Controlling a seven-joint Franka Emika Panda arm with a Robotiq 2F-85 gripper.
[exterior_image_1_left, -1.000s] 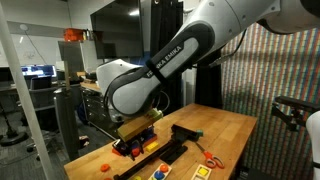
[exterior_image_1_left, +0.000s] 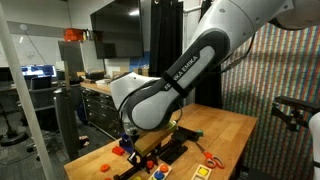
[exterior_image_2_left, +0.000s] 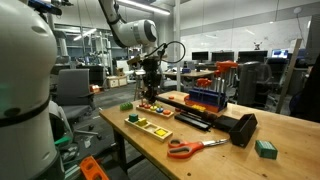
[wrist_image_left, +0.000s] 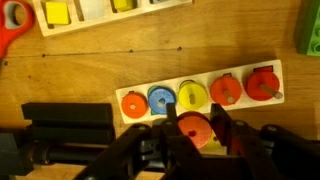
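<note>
In the wrist view an orange-red disc (wrist_image_left: 194, 127) sits between the fingertips of my gripper, which looks shut on it. It appears larger than the discs beyond it, so it seems to be above the table. Just past it lies a pale wooden board (wrist_image_left: 244, 105). The board bears a row of discs: an orange-red one (wrist_image_left: 134, 104), a blue one (wrist_image_left: 161, 99), a yellow one (wrist_image_left: 193, 95) and two red ones, the last at the right end (wrist_image_left: 263, 84). Something yellow shows partly under the gripper, mostly hidden.
A second board with yellow blocks (exterior_image_2_left: 150, 126) lies near the table edge, beside red-handled scissors (exterior_image_2_left: 182, 150). A black holder (exterior_image_2_left: 239, 130) and a green block (exterior_image_2_left: 266, 150) stand farther right. Bare tabletop (wrist_image_left: 120, 65) separates the two boards.
Over the last second the arm has swung right and toward the camera in exterior view 1. A red piece has moved along under the gripper.
</note>
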